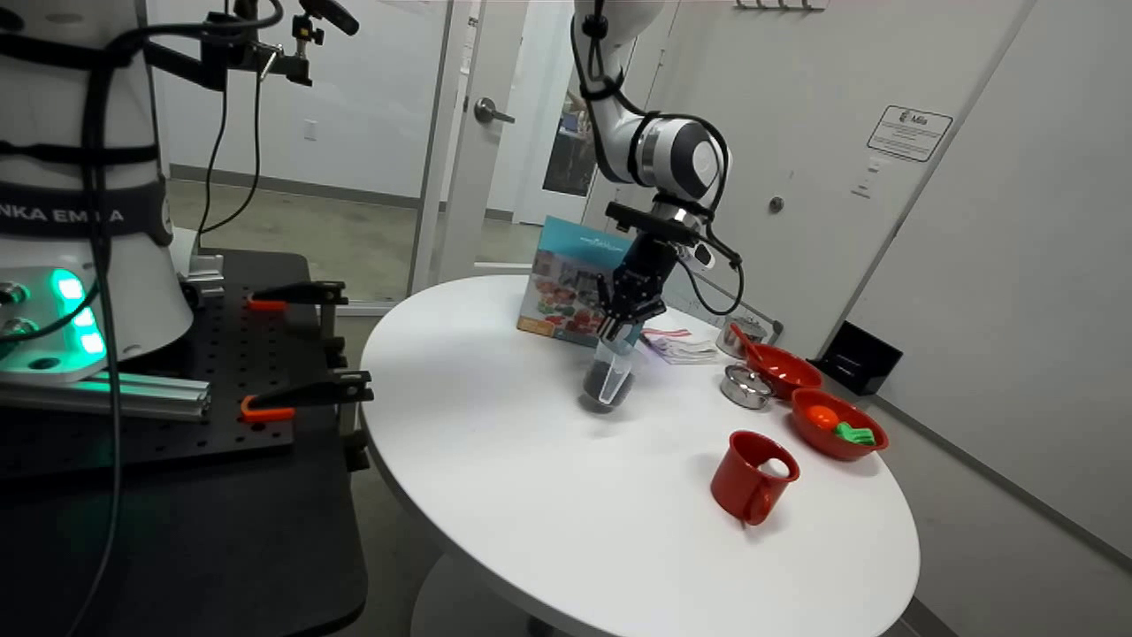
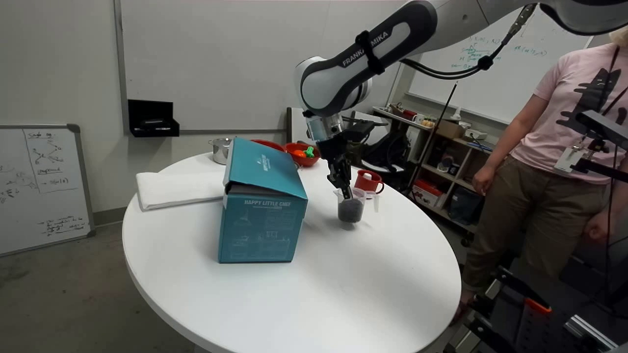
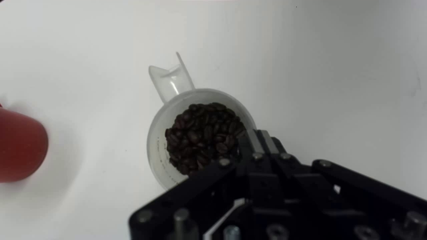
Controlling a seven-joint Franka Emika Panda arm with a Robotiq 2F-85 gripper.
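A clear measuring cup (image 3: 158,160) with dark coffee beans (image 3: 200,138) inside stands upright at the table, its handle pointing to the upper left in the wrist view. At the cup's right side in that view is my gripper, shut with the thin rim running in at its fingertips; one finger appears inside the cup, the other outside. In exterior view 2 the gripper (image 2: 345,191) reaches down into the top of the cup (image 2: 350,211). Whether the cup's base touches the table is hard to tell. A red mug (image 1: 748,478) stands apart from the cup.
A teal box (image 2: 262,226) stands close to the arm on the white table (image 1: 509,446). Red bowls (image 1: 828,441), a metal pot (image 1: 745,387) and a folded cloth (image 2: 176,189) lie toward the far edge. Table space in front of the cup is clear.
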